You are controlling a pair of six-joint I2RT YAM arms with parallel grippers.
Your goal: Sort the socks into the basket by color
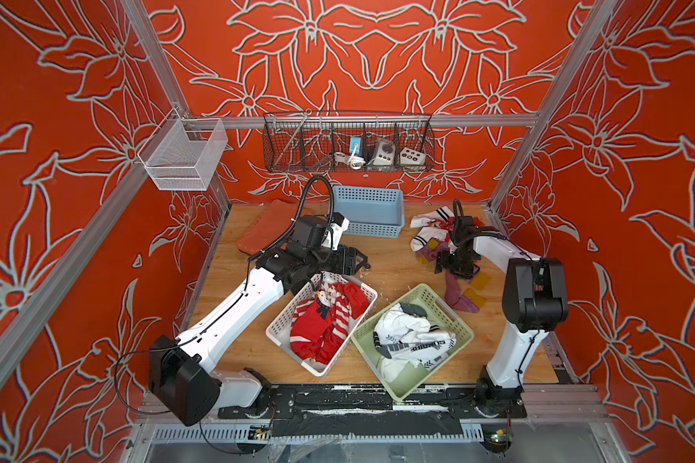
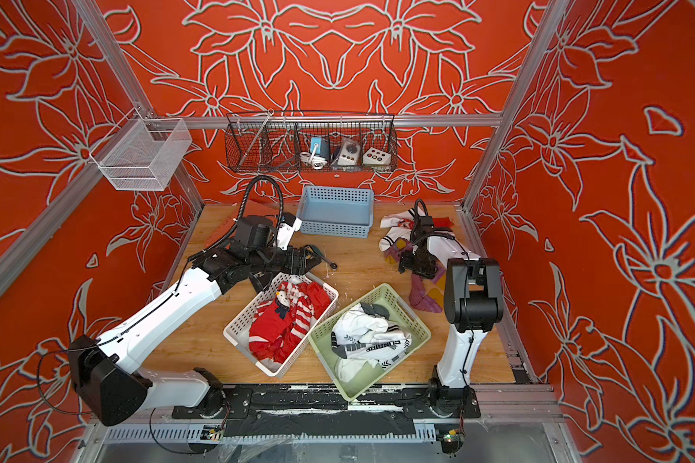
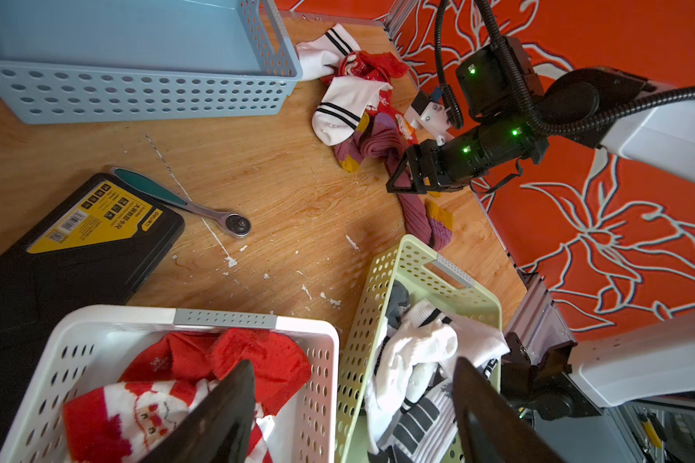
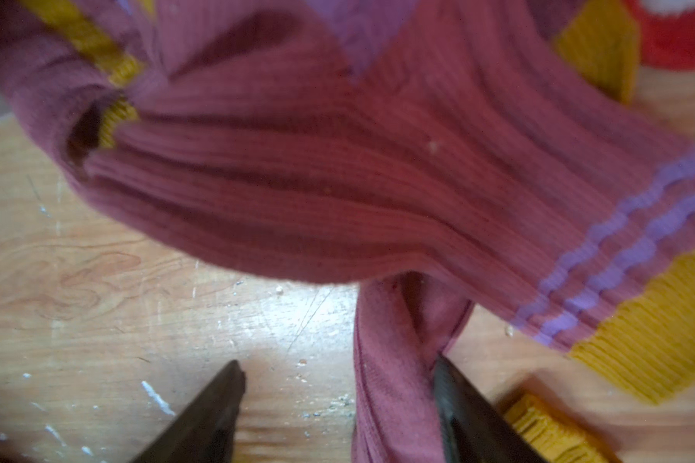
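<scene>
A heap of dusky-purple socks with yellow cuffs (image 4: pixel 324 185) lies on the table's right side, filling much of the right wrist view. My right gripper is low over it, fingers parted; one purple sock strand runs beside its right finger, not gripped. White socks with black stripes (image 3: pixel 347 108) and a red sock (image 3: pixel 374 65) lie behind the purple ones. Over the white basket (image 3: pixel 328 386), which holds red socks (image 3: pixel 258 362), my left gripper stands open and empty. White and grey socks (image 3: pixel 421 347) fill the green basket (image 3: pixel 409 250). The blue basket (image 1: pixel 368 229) appears empty.
A black case (image 3: pixel 77 239) with a yellow label and a ratchet wrench (image 3: pixel 185 202) lie near the white basket. An orange-red item (image 1: pixel 264 225) rests at the back left. Bare wood (image 1: pixel 394 270) separates the baskets from the sock heap.
</scene>
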